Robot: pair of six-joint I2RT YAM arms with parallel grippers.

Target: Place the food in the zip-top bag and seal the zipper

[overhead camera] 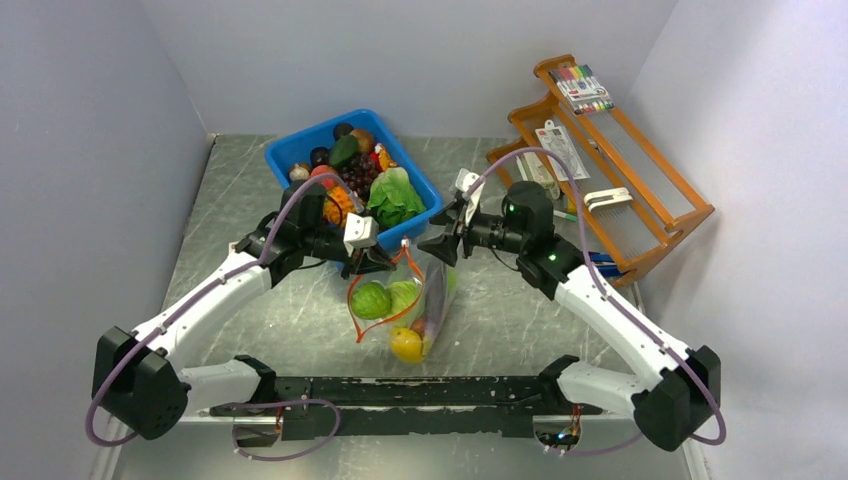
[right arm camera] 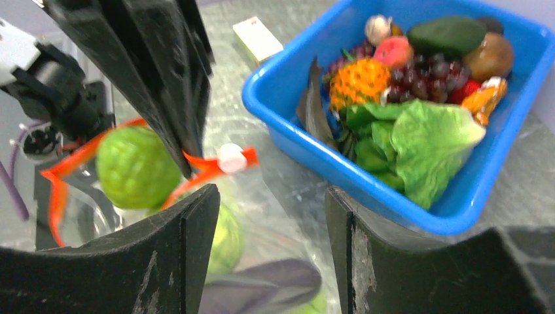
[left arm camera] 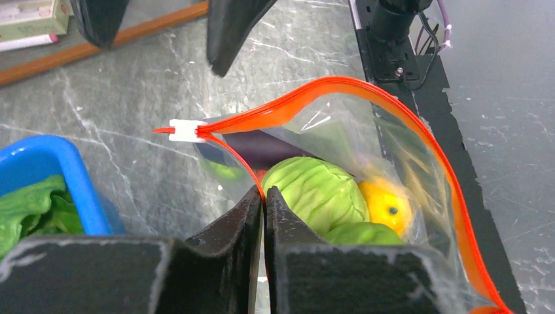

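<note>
The clear zip bag [overhead camera: 433, 310] stands on the mat with its orange zipper rim [left arm camera: 419, 131] spread open. Inside are green cabbages [left arm camera: 314, 190], a yellow fruit [left arm camera: 383, 206] and a dark purple item. A white slider [left arm camera: 186, 130] sits at the zipper's far end. My left gripper is shut on the orange zipper strip. My right gripper [overhead camera: 440, 240] is raised above and right of the bag, open, with nothing between its fingertips in the right wrist view.
A blue bin [overhead camera: 425, 185] of produce stands behind the bag. A wooden rack [overhead camera: 650, 215] with markers and stationery is at the right. Bare mat lies left and right of the bag.
</note>
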